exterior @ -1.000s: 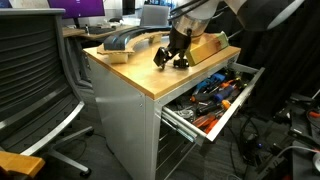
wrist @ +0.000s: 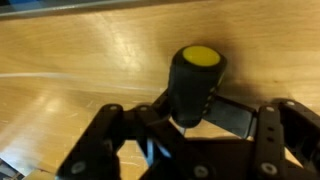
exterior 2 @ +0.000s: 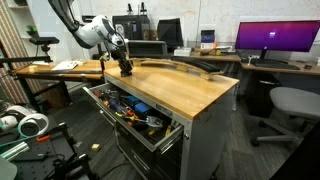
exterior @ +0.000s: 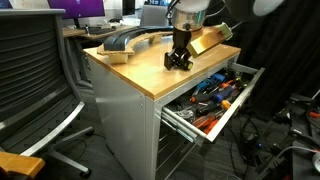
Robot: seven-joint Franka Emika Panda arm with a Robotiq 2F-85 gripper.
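A black object with a round yellow end stands on the wooden worktop in the wrist view. It reaches down in front of my gripper, whose dark fingers are set apart around its lower part. Whether either finger touches it is hard to see. From exterior view 1, the gripper is low over the worktop near its drawer-side edge, and the object blends with the dark fingers. Exterior view 2 shows the gripper at the far end of the worktop.
Below the worktop edge an open drawer is full of tools. A long black piece on curved cardboard lies along the worktop's other side. The nearer part of the worktop is clear.
My gripper has tilted more upright in much the same place over the worktop in exterior view 1, and the dark object's yellow end has come into view.
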